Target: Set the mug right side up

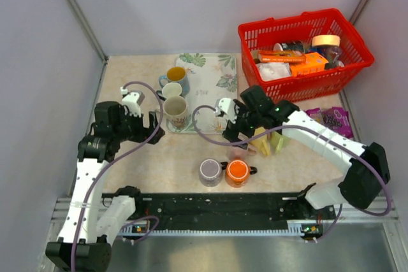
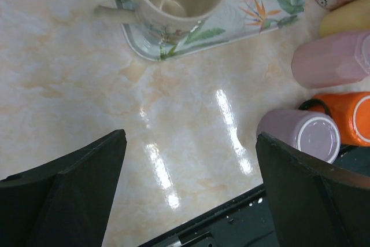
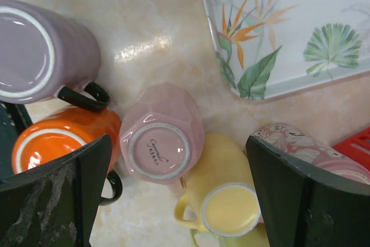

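Three mugs stand mouth-up along the left of the floral tray (image 1: 213, 84): a blue one (image 1: 179, 77), a dark green one, white inside, and a cream one (image 1: 176, 111). Upside down off the tray are a grey-purple mug (image 1: 210, 172), an orange mug (image 1: 238, 173), a pink mug (image 3: 159, 148), a yellow mug (image 3: 231, 209) and a patterned pink mug (image 3: 289, 143). My left gripper (image 1: 157, 128) is open and empty, left of the cream mug. Above the pink and yellow mugs, my right gripper (image 1: 234, 139) hangs open, nothing between its fingers; its arm hides part of them from the top.
A red basket (image 1: 306, 81) full of groceries stands at the back right. Purple packets (image 1: 336, 121) lie in front of it. The tray's right half is bare, as is the table (image 1: 172, 164) at front left.
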